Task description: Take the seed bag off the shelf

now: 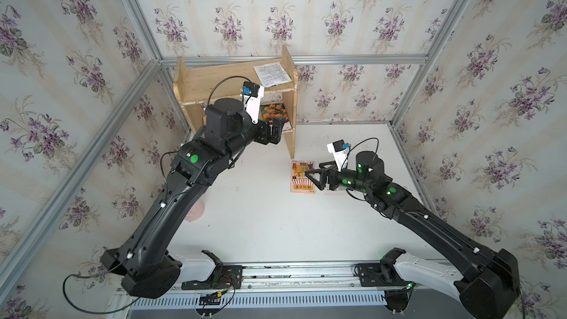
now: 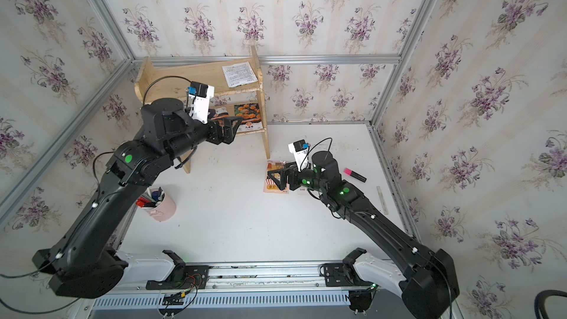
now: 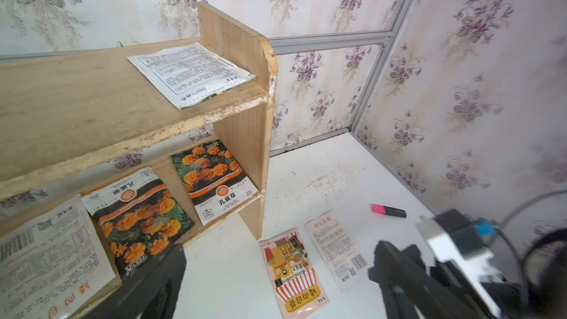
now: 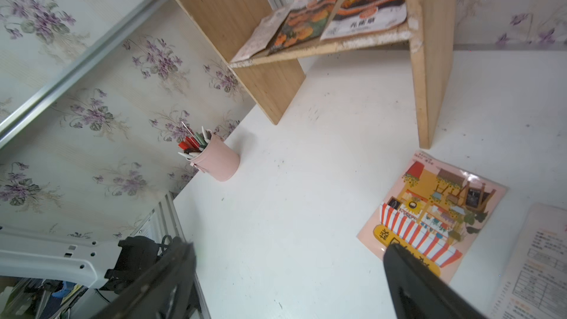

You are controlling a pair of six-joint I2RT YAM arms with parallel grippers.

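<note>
A two-tier wooden shelf (image 3: 239,100) holds seed bags. On its top board lies a white printed bag (image 3: 192,73), text side up. The lower board carries a text-side-up bag (image 3: 47,260) and two marigold bags, one in the middle (image 3: 141,224) and one at the right end (image 3: 213,180). My left gripper (image 1: 275,130) is open in front of the shelf, hiding part of the lower tier in the top left view. Over the table hangs my open right gripper (image 1: 314,177), its fingers (image 4: 422,283) apart with nothing between them.
On the white table (image 4: 283,212) lie an illustrated pink bag (image 4: 434,212) and a text-side-up bag (image 3: 337,248), side by side. A pink pen cup (image 4: 219,159) stands at the left. A pink-and-black marker (image 2: 355,175) lies at the right. The table's front middle is clear.
</note>
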